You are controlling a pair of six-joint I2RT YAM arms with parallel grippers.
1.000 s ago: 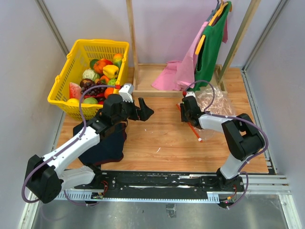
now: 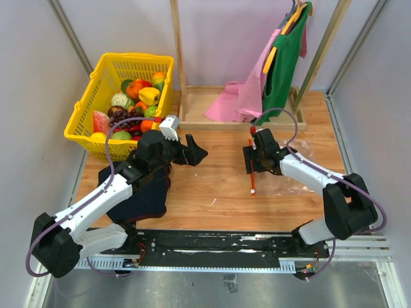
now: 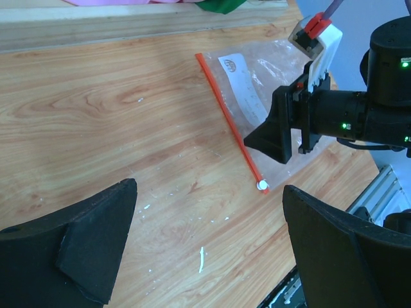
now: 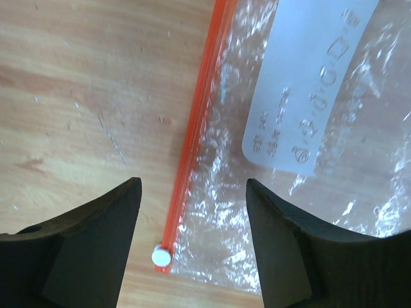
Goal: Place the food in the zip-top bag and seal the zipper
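Observation:
The clear zip top bag [image 4: 221, 240] lies flat and looks empty, with a white printed label [image 4: 295, 83] showing through it. Along its left edge runs the red zipper strip [image 4: 192, 138], with a white slider [image 4: 161, 256] at the near end. Low above that edge, my right gripper is open, one finger on each side of the strip and nothing held. My left gripper [image 2: 200, 149] hangs open and empty over bare table left of the bag. Food fills the yellow basket [image 2: 77, 131]: a watermelon slice [image 2: 101, 122], a yellow pepper [image 2: 149, 96] and several others.
A wooden rack [image 2: 212, 126] with pink and green clothes [image 2: 282, 70] stands at the back. Dark folded cloth [image 2: 144, 200] lies under my left arm. The table's middle [image 2: 205, 186] is bare wood.
The bag has turned: its slanted zipper strip now runs straight front to back, its near end further left. My right gripper has since come toward the front along the strip. The left arm looks still.

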